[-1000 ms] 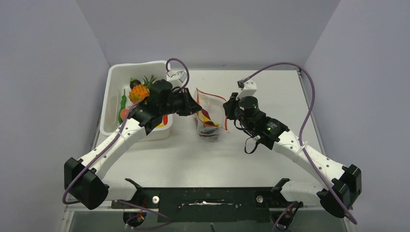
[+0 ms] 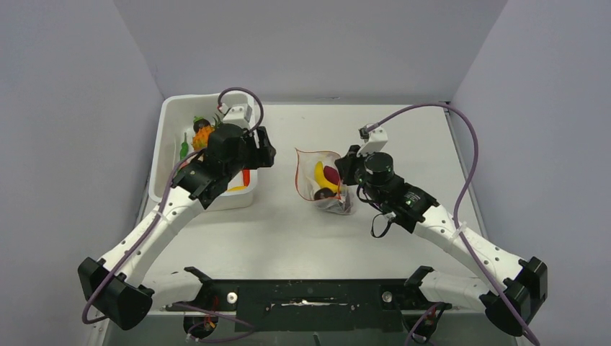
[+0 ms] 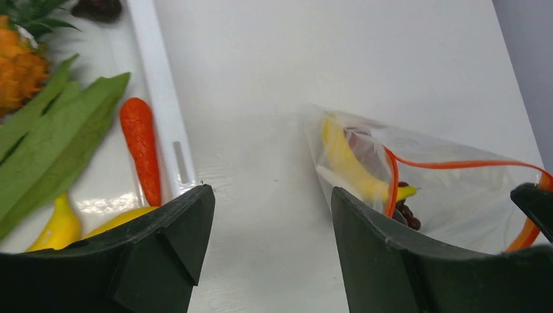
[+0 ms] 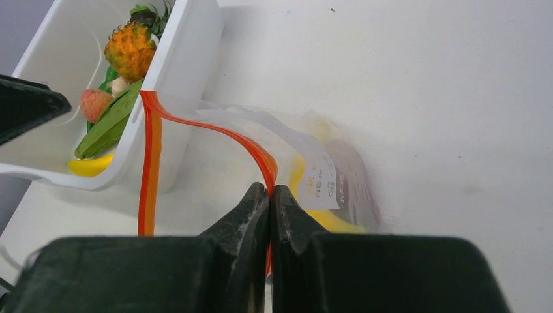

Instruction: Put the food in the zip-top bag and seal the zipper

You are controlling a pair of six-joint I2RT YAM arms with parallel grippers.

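The clear bag with orange zipper edges (image 2: pixel 306 173) stands mid-table, holding a banana (image 2: pixel 320 175), a dark red item (image 2: pixel 331 174) and a dark round item (image 2: pixel 324 194). My right gripper is shut on the orange rim of the bag. My left gripper is open above the table near the food bin, left of the bag, with nothing between its fingers.
A white bin (image 2: pixel 168 144) at the left holds more food, including a pineapple (image 4: pixel 128 52), corn husk greens (image 3: pixel 85 130) and a carrot (image 3: pixel 139 143). The table's back, right and front stretches are clear.
My left gripper has opened, let go of the bag's edge and moved left toward the bin. The bag and my right gripper have shifted slightly right and toward the front.
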